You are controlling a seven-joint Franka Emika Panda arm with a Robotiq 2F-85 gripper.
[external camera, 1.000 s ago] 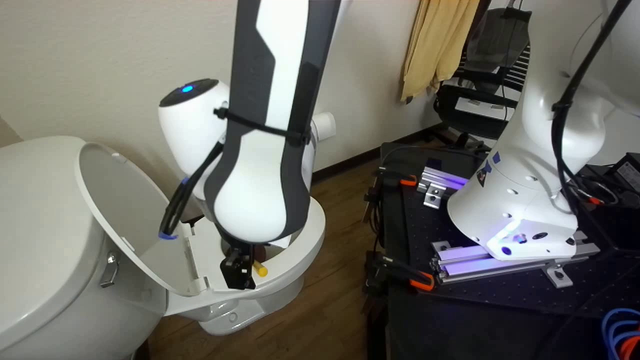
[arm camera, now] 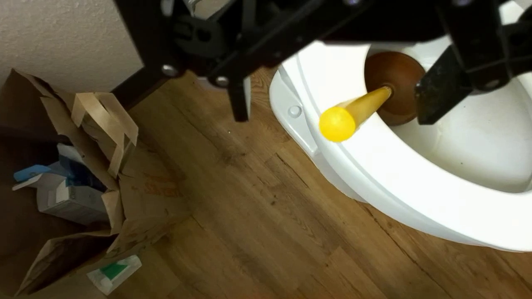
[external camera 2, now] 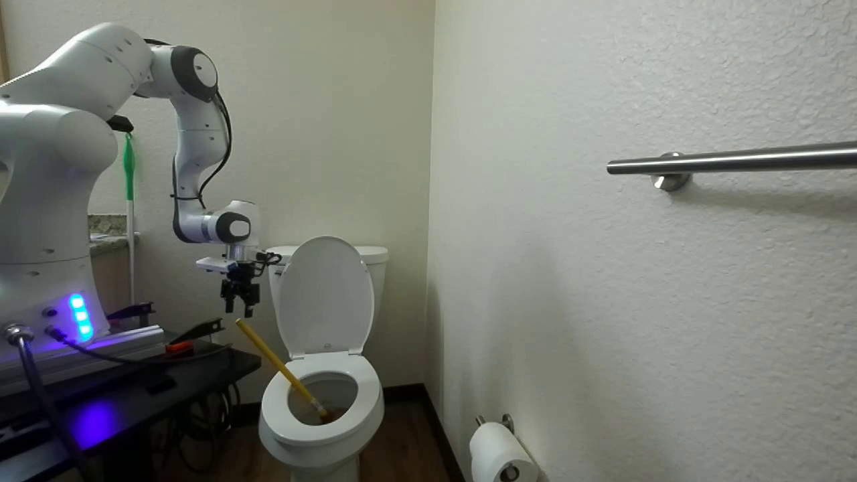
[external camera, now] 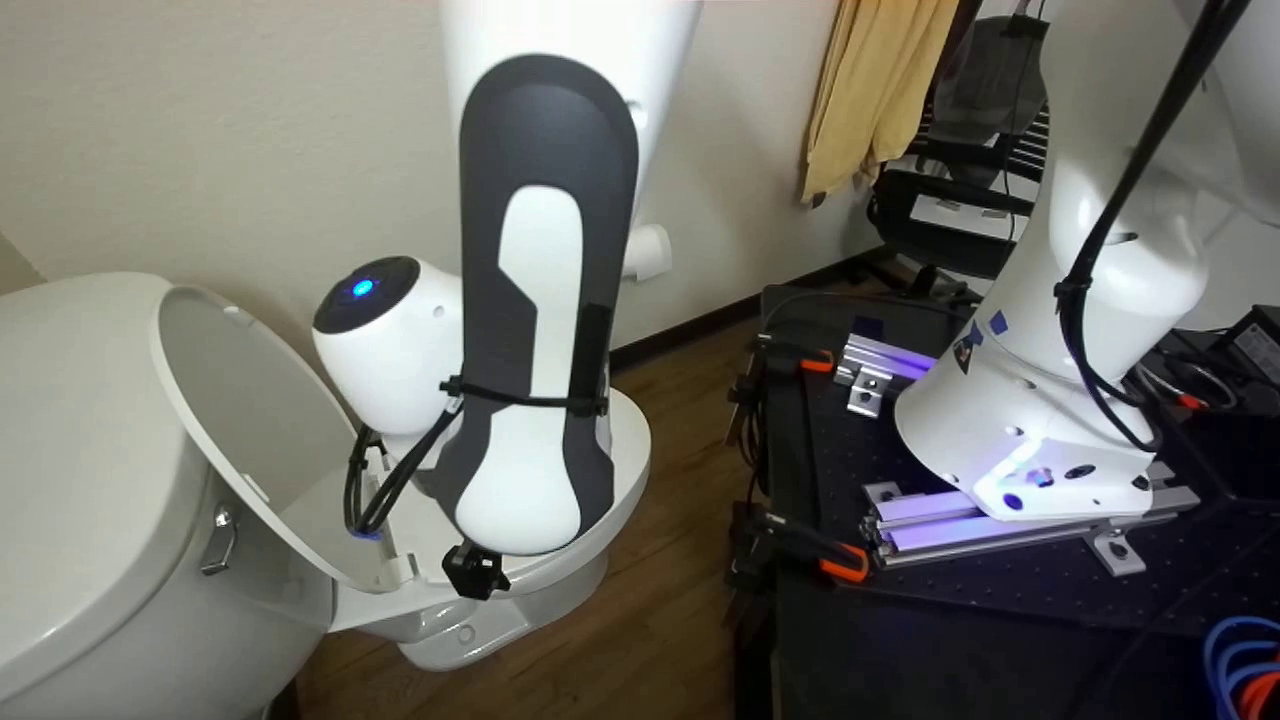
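Observation:
A plunger with a yellow handle (external camera 2: 273,359) leans out of the toilet bowl (external camera 2: 367,393), its handle slanting up toward my gripper (external camera 2: 239,308). In the wrist view the handle's round yellow end (arm camera: 337,124) faces the camera, and the brown cup (arm camera: 394,82) sits inside the bowl. My gripper is open, its two fingers wide apart, and the handle end appears between them in this view. Exterior view 2 shows the fingertips just above the handle's top, apart from it. From exterior view 1 the arm hides the plunger.
The raised toilet lid (external camera 2: 327,297) and tank (external camera: 84,468) stand close behind. A black table (external camera: 840,624) carries the robot base. A paper bag (arm camera: 144,199) with boxes sits on the floor. A toilet roll (external camera 2: 502,454) and metal bar (external camera 2: 739,160) are on the wall.
In exterior view 1 the forearm and hand have shifted down in the picture and the hand has turned somewhat. The yellow handle end, visible beside the gripper earlier, is now hidden there.

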